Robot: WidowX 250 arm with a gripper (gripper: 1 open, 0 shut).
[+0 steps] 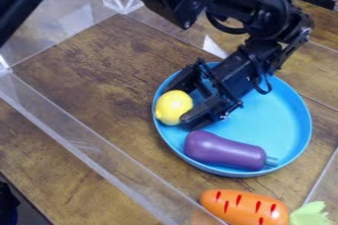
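The black gripper (199, 101) reaches down into a blue bowl (284, 130), its tip at a yellow ball-like toy (173, 108) by the bowl's left wall. Whether it holds the toy cannot be told. A purple eggplant toy (227, 150) lies in the lower part of the bowl.
An orange carrot toy (244, 206) lies outside the bowl at lower right. The wooden surface (79, 81) on the left is bare, crossed at its lower side by a clear plastic edge.
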